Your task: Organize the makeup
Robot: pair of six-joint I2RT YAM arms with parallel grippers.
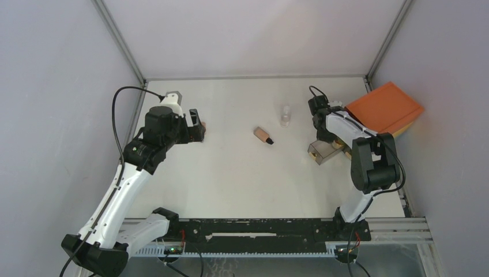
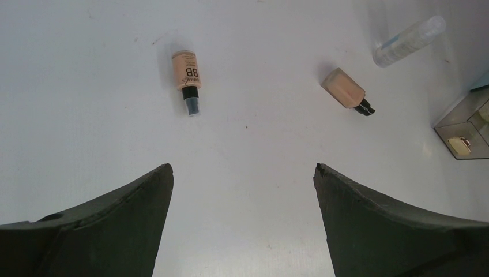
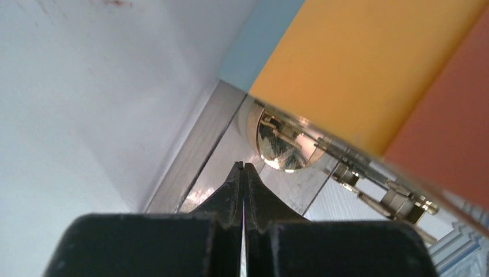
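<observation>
My right gripper is shut, its tips over a clear organizer [image 1: 319,153] [image 3: 205,144] holding a gold round item [image 3: 282,147], beside an orange-topped box [image 1: 385,105] [image 3: 369,63]. My left gripper is open, empty, over the left of the table. A BB cream tube [image 2: 185,69] lies below it. A foundation bottle [image 1: 260,134] [image 2: 343,89] lies mid-table, with a clear bottle [image 1: 285,115] [image 2: 406,43] behind it.
The white table [image 1: 230,179] is clear at front and centre-left. Walls and frame rails bound it at the back and sides. The box sits at the right edge.
</observation>
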